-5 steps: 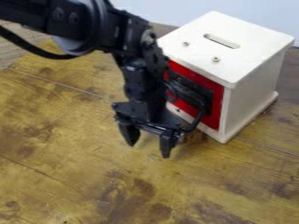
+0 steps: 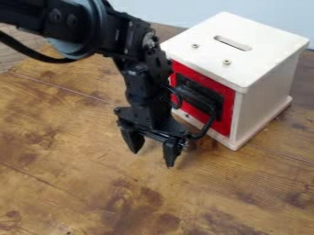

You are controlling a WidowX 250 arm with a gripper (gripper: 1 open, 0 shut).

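My black gripper (image 2: 152, 149) hangs low over the wooden floor, its two fingers apart and pointing down, with nothing between them. It stands just in front and to the left of a white box (image 2: 263, 98), which has a slot and screws on its top. The box's red front panel (image 2: 215, 87) faces the arm and is partly hidden behind the gripper's body and cable.
The wooden floor (image 2: 73, 174) is clear to the left and in the foreground. A pale wall runs along the back at the top right.
The gripper has shifted only slightly over the last second, staying low and open beside the box. The box has not moved.
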